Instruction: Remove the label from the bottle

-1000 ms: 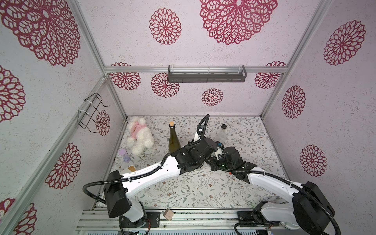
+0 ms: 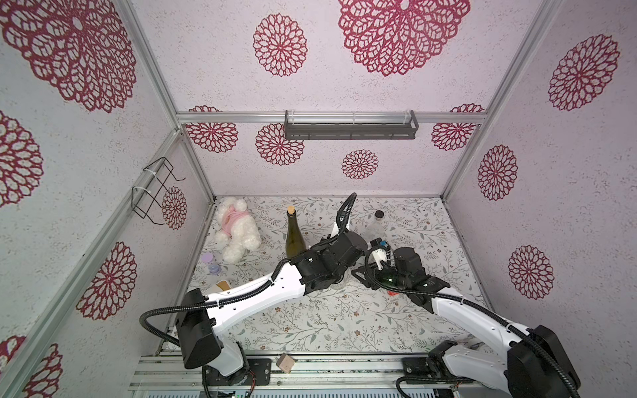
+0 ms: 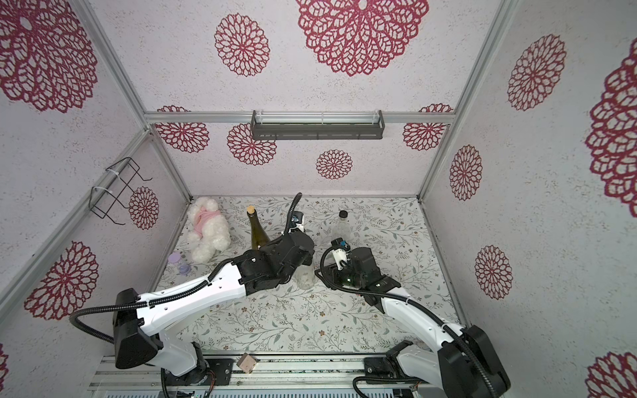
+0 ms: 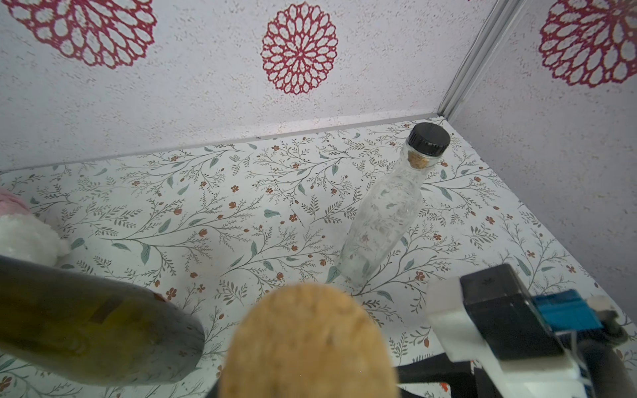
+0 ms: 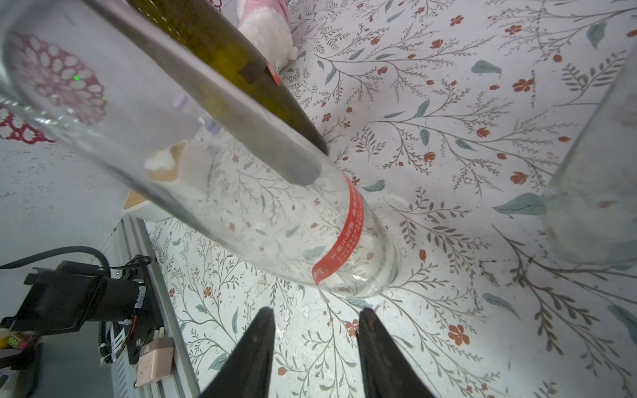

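Note:
A clear bottle [image 5: 278, 205] with a red band [image 5: 341, 238] low on it stands tilted in the right wrist view. In the left wrist view a cork [image 4: 308, 345] fills the bottom centre, and my left gripper sits around the bottle's top, mostly hidden behind its arm in the top views. My right gripper is open just in front of the clear bottle's lower end, nothing between its fingers.
A green bottle [image 2: 294, 235] stands left of centre, a white plush bear [image 2: 239, 235] at the back left. Another clear bottle [image 4: 381, 219] with a black cap stands behind. A grey shelf [image 2: 350, 132] hangs on the back wall.
The right arm has shifted slightly rightward and toward the front, its wrist turning a little. The left arm has stayed nearly still.

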